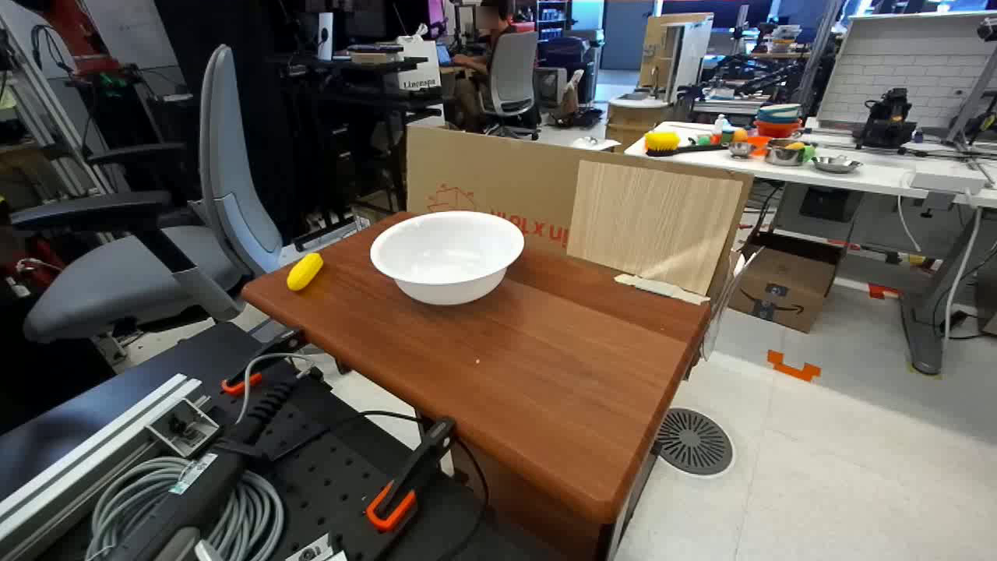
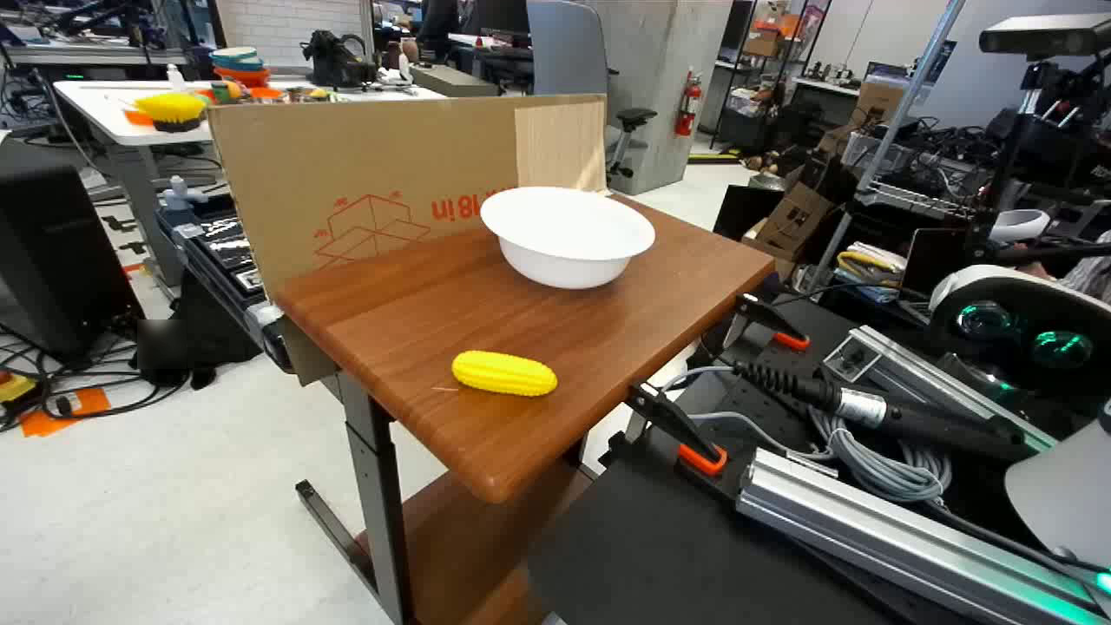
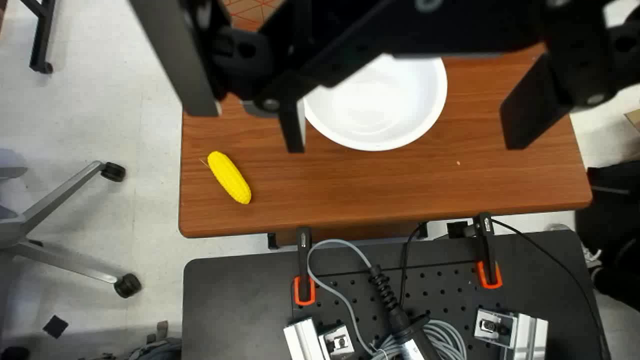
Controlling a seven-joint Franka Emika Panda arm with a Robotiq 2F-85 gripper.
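A yellow corn cob (image 1: 304, 271) lies on the brown wooden table, close to one end. In exterior view 2 the same corn cob (image 2: 504, 373) rests apart from the white bowl (image 2: 568, 238). That bowl (image 1: 448, 257) stands upright, and the part of its inside that shows is empty. My gripper appears only in the wrist view, its fingers wide open over the table with nothing between them. From this angle the white bowl (image 3: 384, 105) shows between the fingers and is partly covered by the gripper's body. The corn cob (image 3: 229, 177) is left of the fingers.
A cardboard sheet (image 1: 505, 178) stands along the table's far edge. Orange-tipped clamps (image 2: 703, 458) grip the near edge beside a black base with coiled cable (image 3: 441, 336). The wooden table (image 1: 523, 374) is bare over its wide part away from the corn.
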